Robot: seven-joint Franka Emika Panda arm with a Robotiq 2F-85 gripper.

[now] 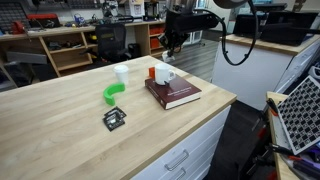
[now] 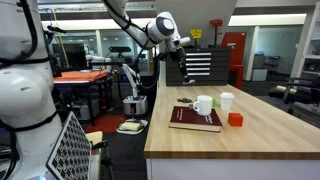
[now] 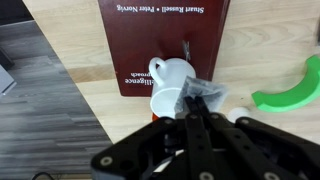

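A white mug point(image 1: 165, 74) stands on a dark red book point(image 1: 175, 92), its handle showing in the wrist view beside the mug's body point(image 3: 174, 74). My gripper point(image 1: 170, 54) hangs above the mug, apart from it in exterior view 2. Its fingers are shut. Crumpled pale grey material point(image 3: 204, 91) shows at the fingertips in the wrist view; whether it covers the fingers or is something thin between them cannot be told. No mug or other solid object is in the grip.
Left of the book are a green curved piece point(image 1: 113, 93), a white cup point(image 1: 121, 73) and a flat black item point(image 1: 114, 118). Beside the mug sits a red block point(image 2: 235, 119). The near left of the wooden table point(image 1: 60, 130) is clear.
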